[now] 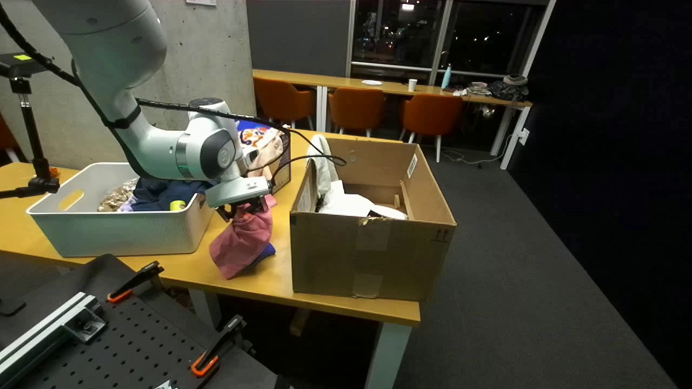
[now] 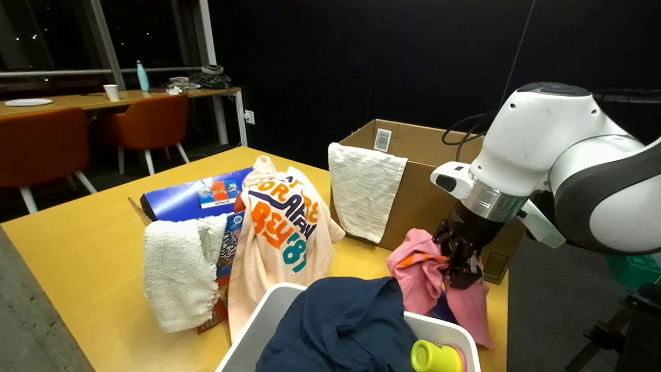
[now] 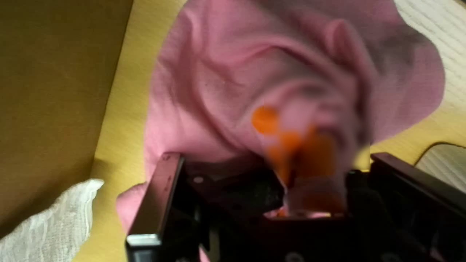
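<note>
A pink cloth (image 1: 241, 241) with orange print hangs bunched from my gripper (image 1: 241, 210), between the white bin and the cardboard box. The wrist view shows a fold of this pink cloth (image 3: 244, 91) gathered up between the dark fingers, so the gripper is shut on it. The cloth's lower part spreads close over the table; whether it still touches cannot be made out. Something dark blue (image 1: 265, 252) shows under its edge.
The open cardboard box (image 1: 337, 259) holds white cloth, and a white towel (image 2: 365, 189) drapes over its wall. A white bin (image 1: 123, 233) contains navy cloth (image 2: 337, 328) and a yellow item (image 2: 434, 356). Behind stands another box draped with a peach shirt (image 2: 282, 229).
</note>
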